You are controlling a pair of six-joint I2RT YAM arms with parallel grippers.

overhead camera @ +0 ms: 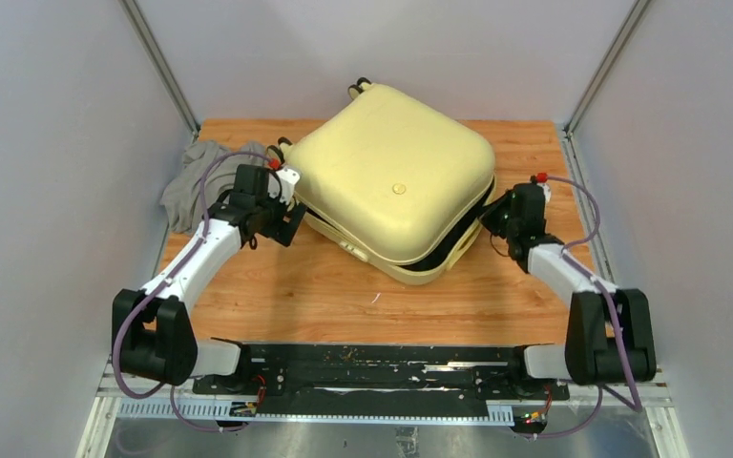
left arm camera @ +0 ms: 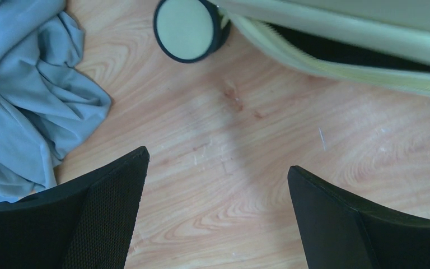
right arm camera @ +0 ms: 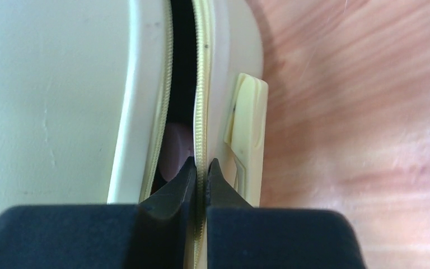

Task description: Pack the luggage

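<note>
The pale yellow suitcase [overhead camera: 391,162] lies turned at a slant on the wooden table, its lid lowered but a dark gap showing along the front and right sides. On the right side my right gripper [overhead camera: 485,219] is shut on the zipper edge [right arm camera: 201,106] of the lower shell, beside a side handle [right arm camera: 249,123]. Something pinkish [right arm camera: 176,148] shows inside the gap. My left gripper stands open over bare table in front of the suitcase's left end, nothing between its fingers, with a wheel [left arm camera: 185,28] beyond it.
A crumpled grey cloth [overhead camera: 191,186] lies at the table's back left, beside the left arm. A front latch [overhead camera: 353,251] sits on the lower shell. Bare wood [overhead camera: 344,310] runs along the front. Walls close in the back and sides.
</note>
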